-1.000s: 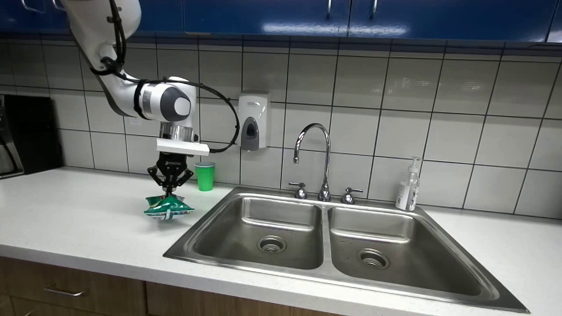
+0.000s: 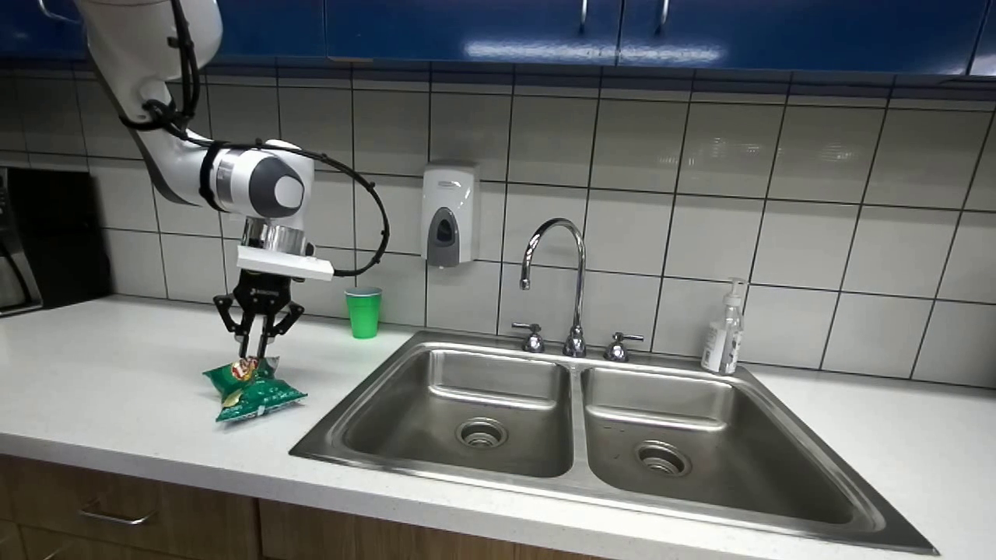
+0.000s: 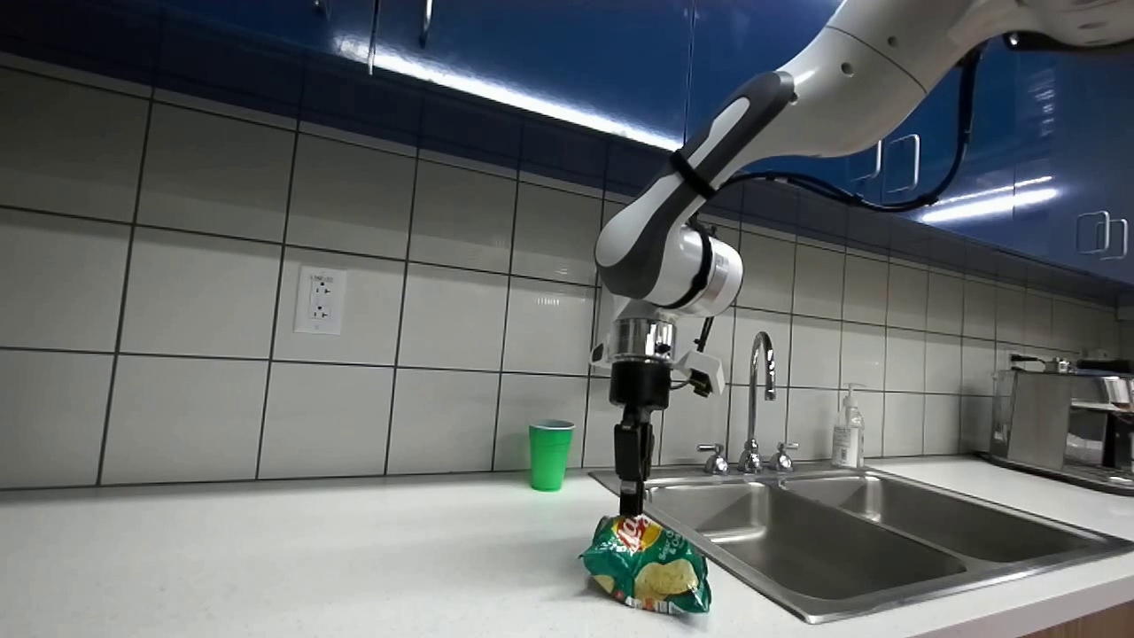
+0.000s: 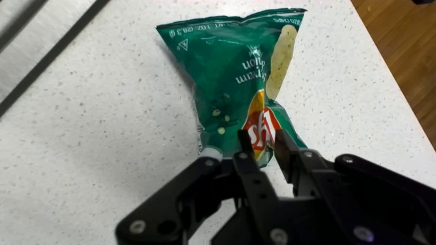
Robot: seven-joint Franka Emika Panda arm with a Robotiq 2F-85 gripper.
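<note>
A green chip bag rests on the white counter to the left of the sink, its middle pinched into creases. In the wrist view the bag lies with its printed side up, the red and yellow logo close to the fingers. Directly above it, my gripper points straight down with its fingertips parted. The gripper is open in the wrist view, its tips on either side of the logo and close to the bag. From the other side, the gripper hides part of the bag's top.
A green cup stands behind, near the tiled wall. The double steel sink with its faucet takes up the right. A soap bottle sits at the sink's back corner. Left of the bag, the counter is clear.
The bag was held just above the counter farther right and back. Bag and gripper have moved left and toward the front; the bag now rests on the counter and the fingers have parted.
</note>
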